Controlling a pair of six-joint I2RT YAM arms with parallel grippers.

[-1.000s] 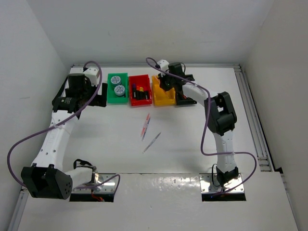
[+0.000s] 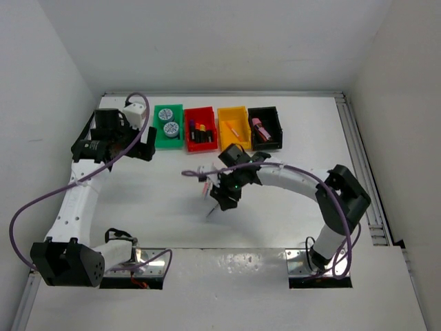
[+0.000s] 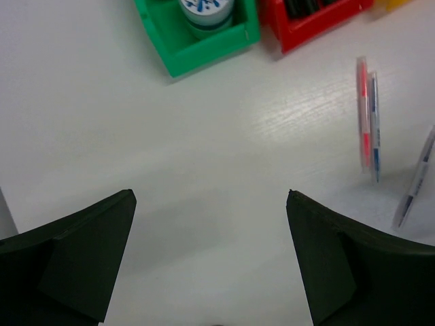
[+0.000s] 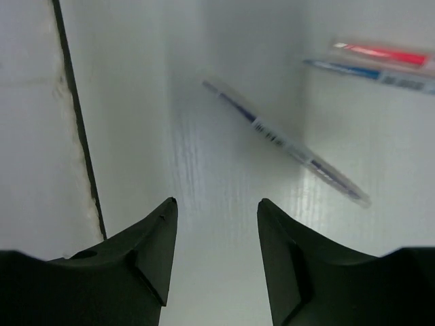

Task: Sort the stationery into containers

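Note:
My right gripper hangs over a clear pen [image 4: 285,146] lying diagonally on the white table, its fingers apart and empty. Beside it lie a red pen [image 4: 380,53] and a blue pen [image 4: 370,73], partly hidden by the right arm in the top view. My left gripper is open and empty at the table's left side. At the back stand a green bin [image 2: 169,143] with two round tubs, a red bin [image 2: 200,112], a yellow bin [image 2: 232,114] holding an orange item, and a black bin [image 2: 272,143] with pink items.
The white table [image 2: 158,207] has free room left of the pens and at the right behind the right arm. Metal rails [image 2: 213,94] and walls bound the workspace.
My right gripper has moved from above the yellow bin forward to the loose pens near the front middle. The left arm has hardly moved.

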